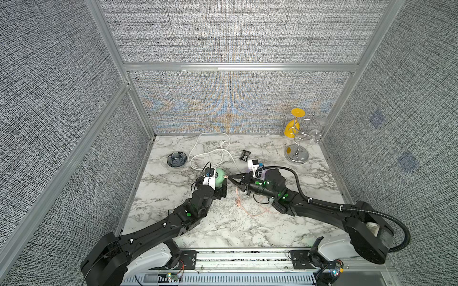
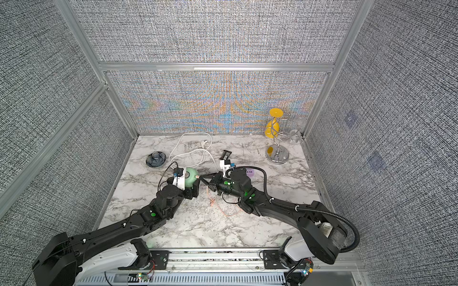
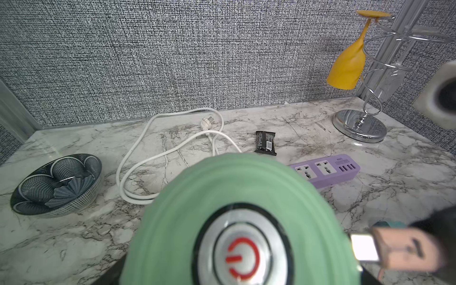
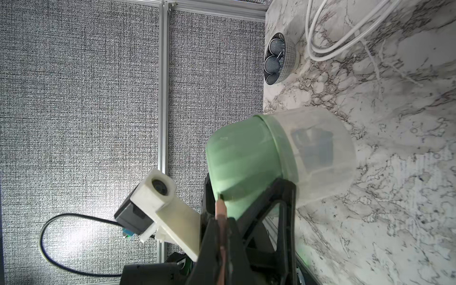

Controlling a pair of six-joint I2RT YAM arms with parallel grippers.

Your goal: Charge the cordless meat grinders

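A green cordless meat grinder (image 3: 304,204) with a clear cup (image 4: 327,152) is between the fingers of my left gripper (image 1: 221,186), whose fingers stand open around its body. The grinder's power button (image 3: 241,258) faces the left wrist camera. From the right, my right gripper (image 1: 229,176) is shut on a pink charging plug (image 3: 403,248). The plug's metal tip (image 3: 364,247) meets the side of the green body; I cannot tell whether it sits in a port. The pink cable (image 1: 238,202) trails over the table below.
A purple power strip (image 3: 332,170), partly behind my right arm from above, has a white cord (image 3: 135,166). A dark bowl (image 1: 177,159) stands left, a black packet (image 1: 244,155) behind, a metal rack (image 1: 296,153) with a yellow goblet (image 1: 292,128) back right. The front table is clear.
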